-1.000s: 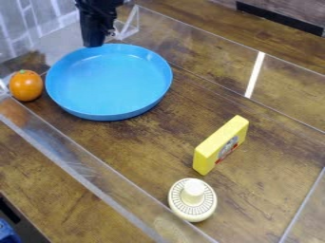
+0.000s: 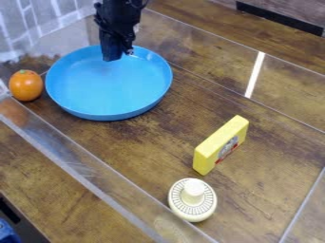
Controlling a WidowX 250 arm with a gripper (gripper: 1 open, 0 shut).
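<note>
My black gripper (image 2: 114, 47) is at the top of the view, over the back rim of a round blue plate (image 2: 109, 87); whether its fingers are open or shut is unclear, and I cannot tell if they touch the plate. An orange fruit (image 2: 26, 85) sits just left of the plate. On the wooden table, a yellow box (image 2: 221, 143) stands at the right, and a white, ribbed round object with a knob (image 2: 193, 201) is at the bottom.
Clear plastic strips or walls run along the left side. The wooden table (image 2: 254, 57) is largely clear at the upper right, with a white line across it.
The gripper has moved slightly right and down, onto the back edge of the plate in the view. The objects on the table look unmoved.
</note>
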